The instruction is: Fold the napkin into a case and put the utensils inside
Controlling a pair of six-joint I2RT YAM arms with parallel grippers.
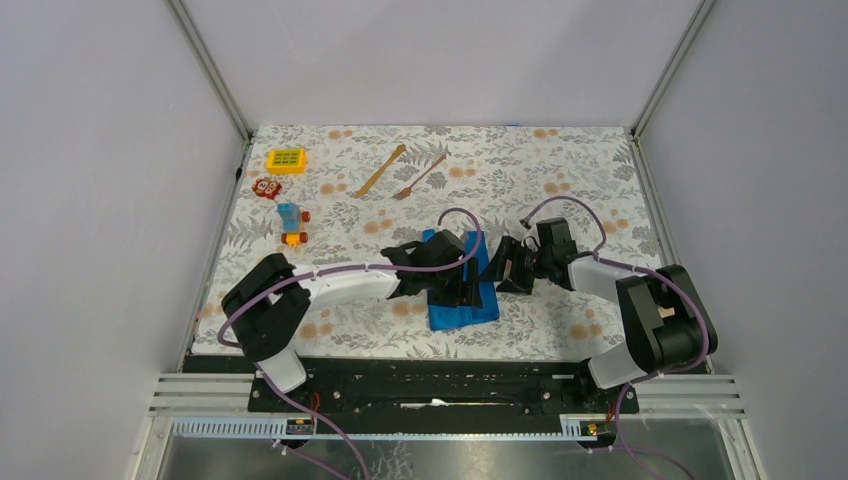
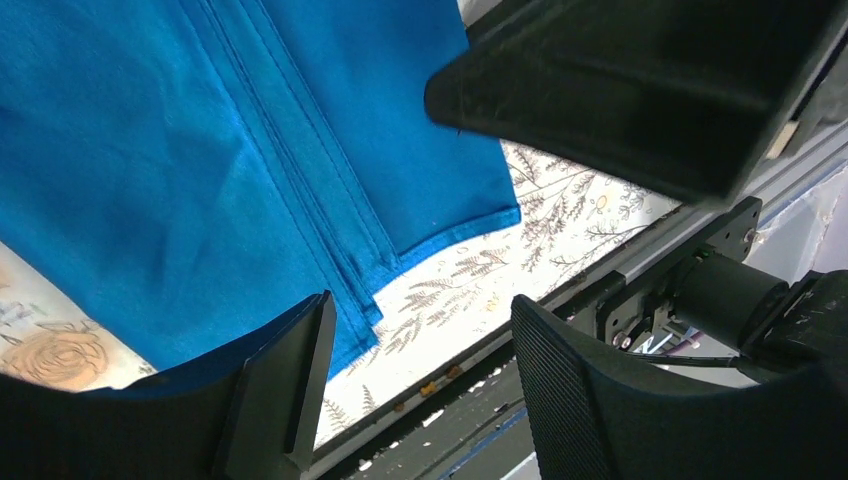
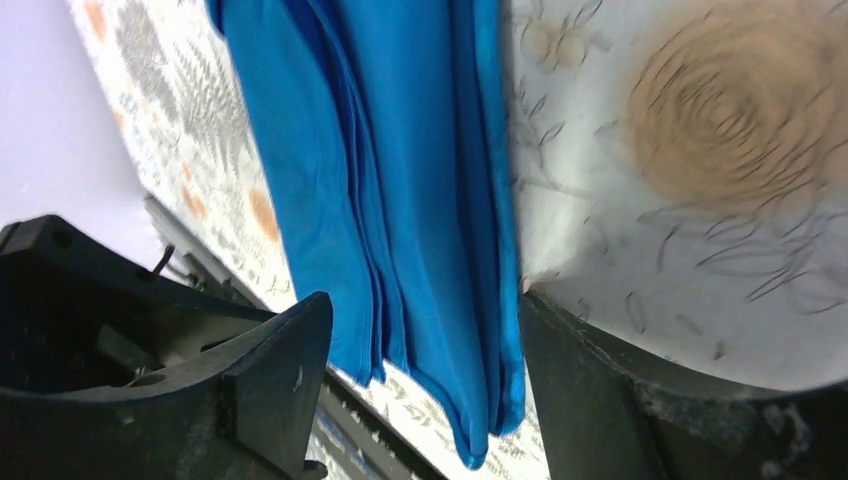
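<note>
The blue napkin (image 1: 450,316) lies lengthwise in the middle of the table, with layered folded strips along it. My left gripper (image 1: 460,298) hangs over it, fingers apart and empty; in the left wrist view a dark gripper body covers the upper right. My right gripper (image 1: 505,268) is at the napkin's right edge; in the right wrist view its fingers stand apart beside that folded edge, whether touching it unclear. A wooden knife-like utensil (image 1: 378,173) and a wooden fork (image 1: 420,180) lie behind the napkin.
A yellow block (image 1: 287,160), a red toy (image 1: 266,188) and a blue toy car (image 1: 289,218) lie at the left. The back right of the table is clear. The two grippers are close together over the napkin.
</note>
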